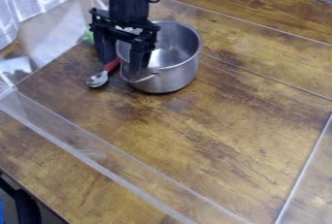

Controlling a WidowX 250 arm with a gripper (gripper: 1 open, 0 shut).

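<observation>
My black gripper (127, 53) hangs over the left rim of a large steel pot (170, 73), its fingers low in front of or just inside that rim; whether they are open or shut is hard to make out. A spoon (99, 78) with a red handle lies on the wooden table (195, 150) left of the pot, partly hidden by the gripper. A green object (87, 37) behind the gripper is mostly hidden.
Clear plastic walls border the table along the left, front and right. A white, crumpled-looking backdrop is at the back left. The table right of and in front of the pot is bare.
</observation>
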